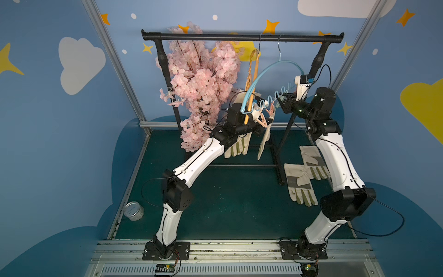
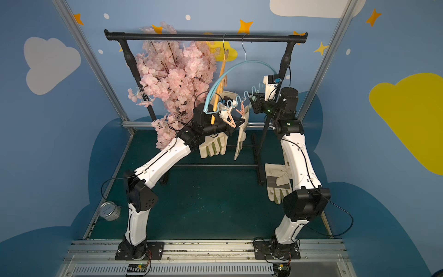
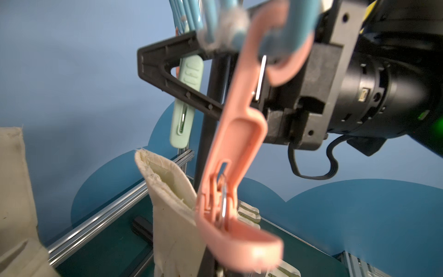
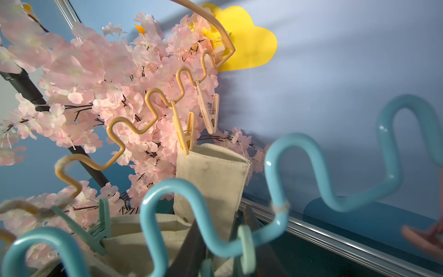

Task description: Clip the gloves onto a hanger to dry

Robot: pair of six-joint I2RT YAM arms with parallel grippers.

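A blue clip hanger (image 2: 242, 64) hangs from the rack, carrying pink clips (image 3: 240, 138) and mint clips (image 3: 184, 124). My right gripper (image 1: 282, 102) is up at the hanger, shut on it, beside its wavy bar (image 4: 203, 212). My left gripper (image 1: 261, 123) is shut under the hanger, behind a pink clip; its fingertips are unclear. Gloves hang from an orange hanger (image 4: 115, 124) and near the pink clip, one glove (image 4: 207, 180) clipped by an orange clip. Two loose gloves (image 1: 300, 184) lie at the right on the floor.
The black rack (image 1: 207, 37) spans the back, with pink blossom branches (image 1: 198, 78) at its left. A metal tin (image 1: 133, 210) sits at the front left. The middle floor is clear.
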